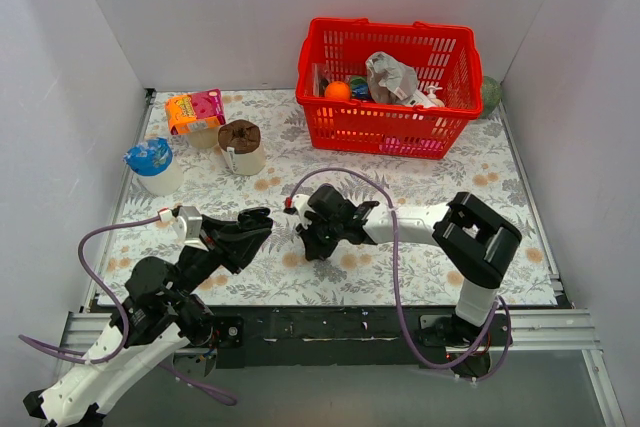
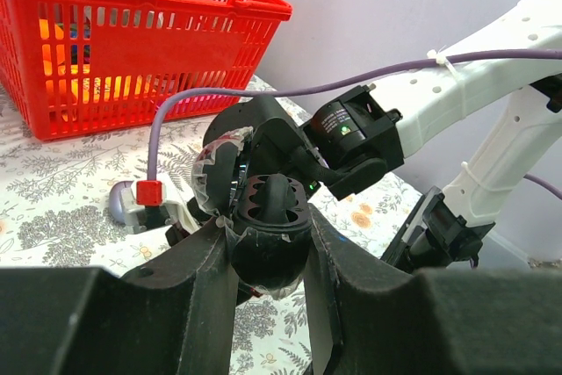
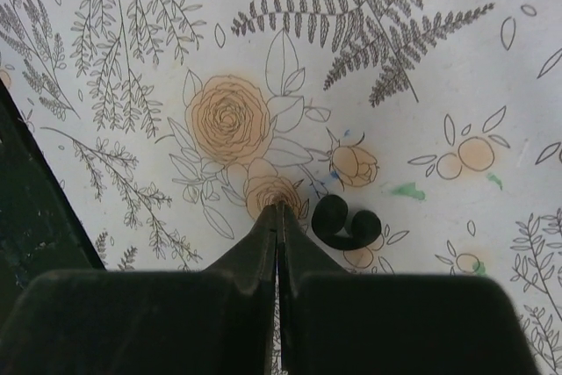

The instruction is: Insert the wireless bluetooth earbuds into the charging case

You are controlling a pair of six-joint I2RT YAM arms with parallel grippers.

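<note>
My left gripper [image 1: 252, 235] is shut on the black charging case [image 2: 270, 250], holding it raised near the table's front left. The case's lid [image 2: 218, 175] stands open, and shiny clear film covers parts of it. Whether an earbud sits inside is hard to tell. On the flowered tabletop, a black earbud [image 3: 358, 227] shows in the right wrist view, its two rounded ends joined by a curved part. Just left of it in that view are the tips of my right gripper, shut with nothing between them. In the top view the right gripper hides this earbud.
A red basket [image 1: 400, 132] full of items stands at the back. A blue-covered tub [image 1: 155, 169], a brown-topped canister [image 1: 241, 147] and an orange-and-pink packet [image 1: 194, 110] are at the back left. A purple cable [image 1: 396, 277] loops over the right arm.
</note>
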